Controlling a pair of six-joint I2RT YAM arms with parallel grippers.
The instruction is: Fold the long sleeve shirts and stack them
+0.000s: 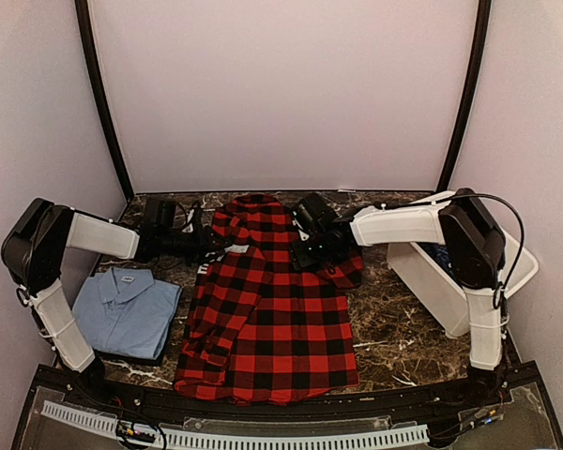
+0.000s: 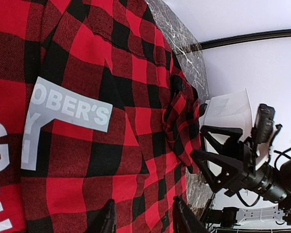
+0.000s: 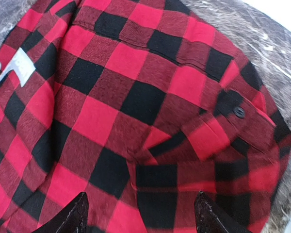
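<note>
A red and black checked shirt (image 1: 296, 328) lies spread on the dark marbled table, collar end at the back. Its left side is turned inward with the sleeve running toward the hem, showing white lettering (image 2: 68, 107). The right sleeve (image 3: 203, 170) is doubled over near the right edge, a button by its cuff. Over the shirt's left edge stands my left gripper (image 1: 220, 251), part open, its fingertips apart above the cloth in the left wrist view. My right gripper (image 1: 303, 258) is open over the shirt's right half, with no cloth gripped. A folded blue shirt (image 1: 127, 314) lies at the left.
A white bin (image 1: 422, 281) stands at the right, with dark blue cloth (image 1: 438, 255) inside, partly behind my right arm. Bare table (image 1: 394, 347) shows between shirt and bin.
</note>
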